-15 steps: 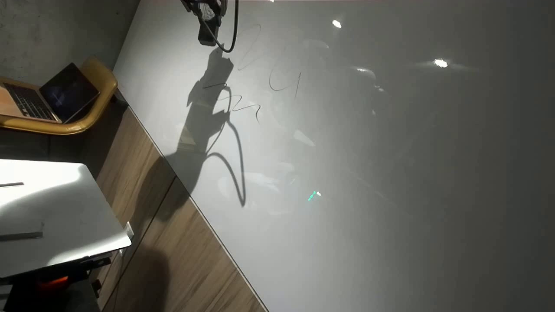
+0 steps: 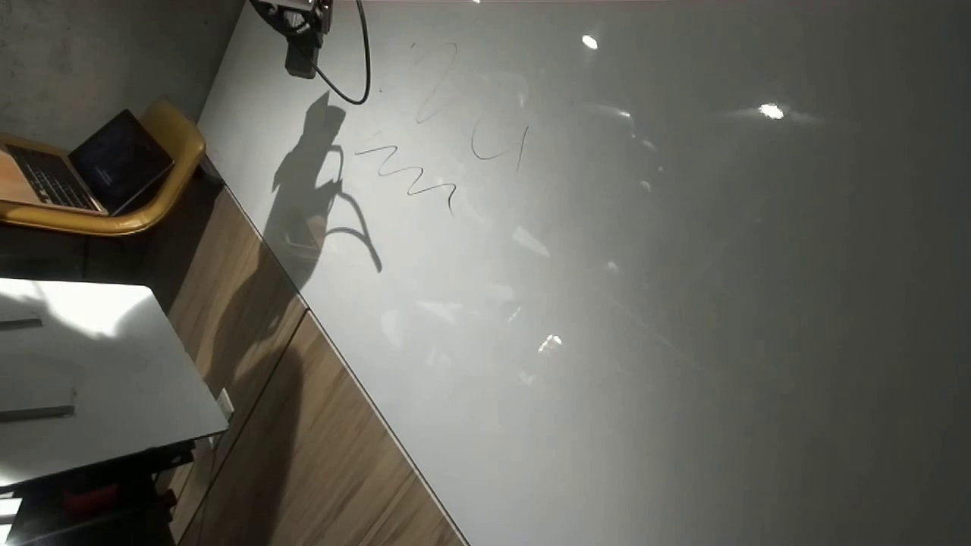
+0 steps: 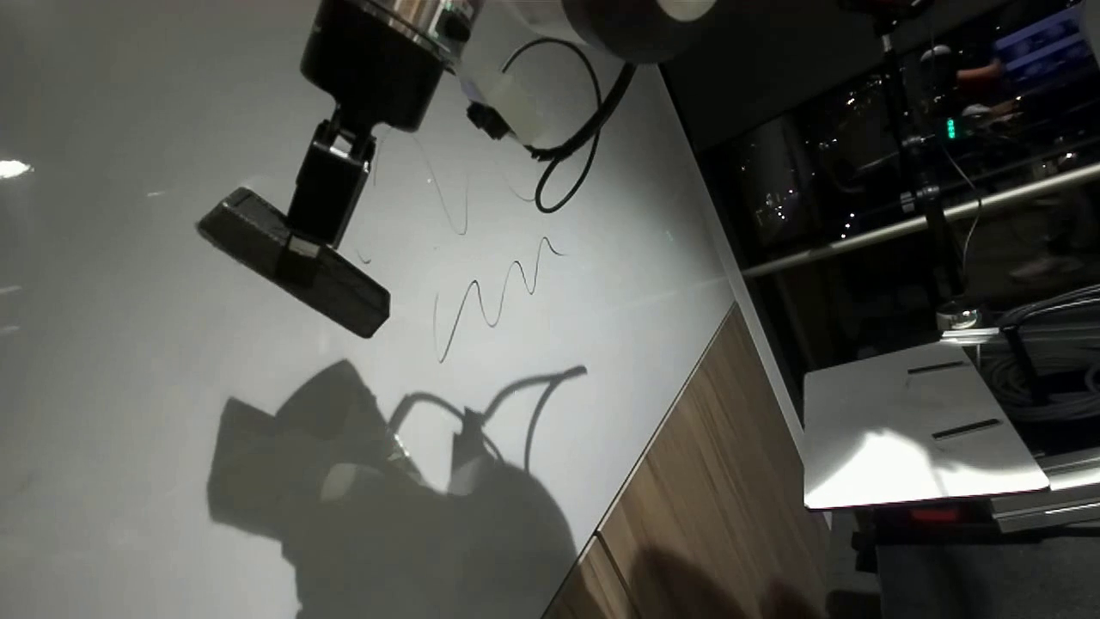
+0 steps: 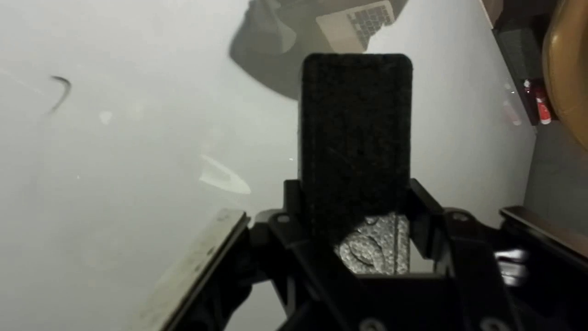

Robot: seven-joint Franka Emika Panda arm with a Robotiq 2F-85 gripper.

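Observation:
A dark, block-shaped eraser (image 4: 355, 127) is gripped crosswise in my gripper, which is shut with a finger on either side of it. In exterior view 2 the eraser (image 3: 348, 295) hangs clear of the glossy white board (image 3: 124, 413), its shadow falling well apart from it. Exterior view 1 shows only the end of the arm and the eraser (image 2: 301, 60) at the top left. Thin dark pen lines mark the board, among them a zigzag line (image 2: 453, 187), seen also as a wavy line (image 3: 475, 284) right of the eraser. A short dark stroke (image 4: 67, 85) shows in the wrist view.
A yellow chair (image 2: 173, 205) bearing an open laptop (image 2: 123, 164) stands beyond the board's left edge. Wood panels (image 2: 364, 455) border it, with a small white table (image 2: 118, 373) beyond. A looped cable (image 3: 593, 134) hangs by the arm. Most of the board is bare.
In exterior view 1 the arm and eraser have moved left, and their shadow has shifted left off the zigzag line. The pen lines look the same.

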